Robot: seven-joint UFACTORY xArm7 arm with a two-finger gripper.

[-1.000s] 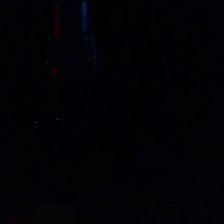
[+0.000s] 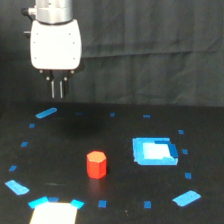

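My gripper (image 2: 62, 95) hangs at the upper left below a white arm body, pointing down, high over the dark table. Its fingers are thin and dark, and I cannot tell whether they are open or shut. No object shows at their tips. An orange-red block (image 2: 96, 164) with a hexagonal outline rests on the table in front of the arm, lower and to the right of the gripper. Right of centre lies a blue tray (image 2: 137, 152) with a white and light-blue inside.
At the bottom left edge, a pale box-like thing (image 2: 53, 213) is cut off by the frame. Light-blue pieces (image 2: 186, 198) lie flat at the right and left, with several small blue marks around. Between block and tray the table is bare.
The scene is now lit; movement cannot be judged.
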